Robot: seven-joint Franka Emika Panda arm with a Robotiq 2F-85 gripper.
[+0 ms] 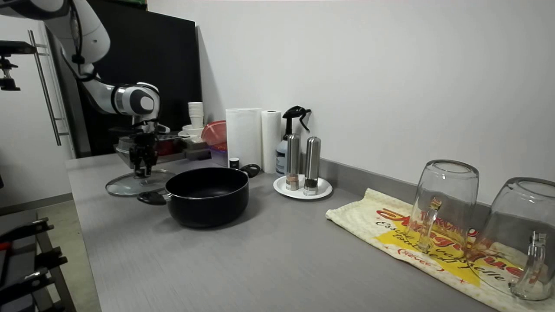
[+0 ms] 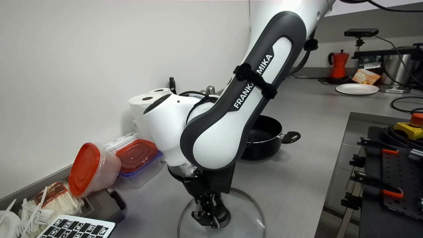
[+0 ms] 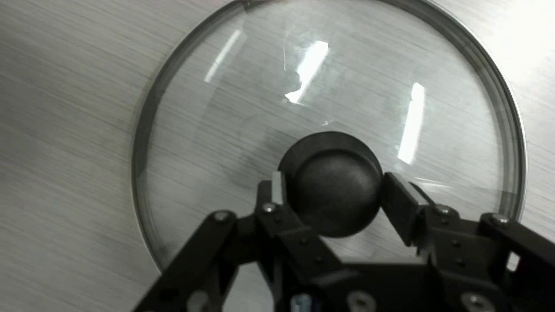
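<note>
A round glass lid (image 3: 208,140) with a dark rim lies flat on the grey counter, its black knob (image 3: 338,179) facing up. My gripper is lowered over it, one finger on either side of the knob. Both fingertips appear to meet the knob's edges in the wrist view; whether they press on it cannot be told. Exterior view 1 has the lid (image 1: 120,185) left of the black two-handled pot (image 1: 210,205), which is uncovered and looks empty. In exterior view 2 the arm hides part of the pot (image 2: 263,148).
Behind the pot stand paper rolls (image 1: 244,136) and a white plate (image 1: 325,190) with two steel mills. Two upturned glass mugs (image 1: 445,208) rest on a printed cloth (image 1: 359,214). Plastic containers (image 2: 136,158) are near the wall. The counter's front middle is clear.
</note>
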